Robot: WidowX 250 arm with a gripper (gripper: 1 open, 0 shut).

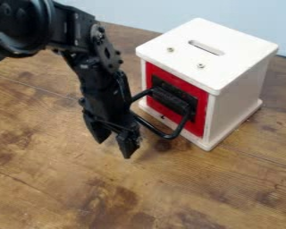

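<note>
A white wooden box (229, 98) with a slot and screws on its top stands at the right, with a red front (196, 130) holding a black door panel. A black loop handle (170, 134) sticks out from that front, low toward the left. My gripper (114, 139) hangs just left of the handle, its fingertips low over the wooden table. Whether its fingers are open or shut is hard to make out against the dark body.
The wooden table (62, 179) is clear to the left and in the foreground. A pale wall (259, 27) runs behind the box.
</note>
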